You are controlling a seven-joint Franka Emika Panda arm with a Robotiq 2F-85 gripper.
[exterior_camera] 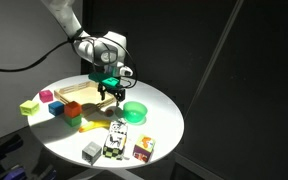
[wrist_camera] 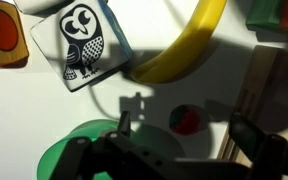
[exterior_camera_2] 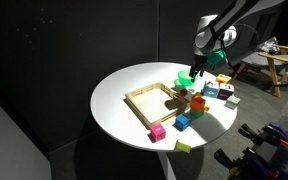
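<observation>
My gripper is open, its two fingers spread wide with nothing held. In the wrist view a small round dark red and green ball (wrist_camera: 187,120) lies on the white table, between the fingers as seen from above and apart from them. A green bowl (wrist_camera: 56,158) is at the lower left, partly hidden by a finger. A yellow banana (wrist_camera: 179,55) lies beyond the ball. In exterior view 1 the gripper (exterior_camera: 112,95) hangs over the table between the wooden tray (exterior_camera: 46,98) and the green bowl (exterior_camera: 135,112).
An owl-printed block (exterior_camera: 115,142) and a coloured picture block (exterior_camera: 143,148) stand near the table's right front. A grey block (exterior_camera: 91,152) is at the front edge. An orange block (exterior_camera: 73,108) sits on a green one; blue, pink and yellow-green blocks lie left. Bare table extends behind the bowl.
</observation>
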